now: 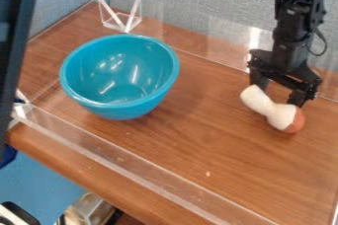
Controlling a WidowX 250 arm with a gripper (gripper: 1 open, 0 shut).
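A white, elongated object with an orange-tinted end lies on the wooden table at the right, tilted toward the upper left. Right above and behind it is my black gripper, open, its fingers pointing down close to the object. A teal bowl sits on the left half of the table.
Clear plastic strips run along the table's edges, with white brackets at the back left corner. A grey textured wall stands behind. The table's middle and front are clear.
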